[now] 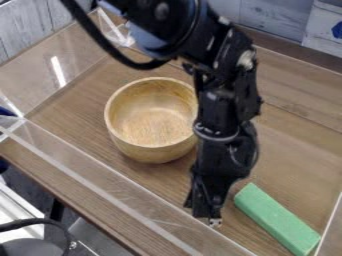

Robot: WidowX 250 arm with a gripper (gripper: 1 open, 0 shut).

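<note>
My black gripper (207, 205) points down at the wooden table, low near the clear front barrier, with its fingertips close together and nothing visible between them. To its right a green block (277, 219) lies lengthwise on the table. A tan bowl (144, 128) sits behind the gripper to the left, apart from the fingertips.
Clear plastic walls (94, 174) edge the wooden table (267, 110) at front and left. Bare wood spreads at the back right and at the left. A white object (325, 35) stands at the back right corner.
</note>
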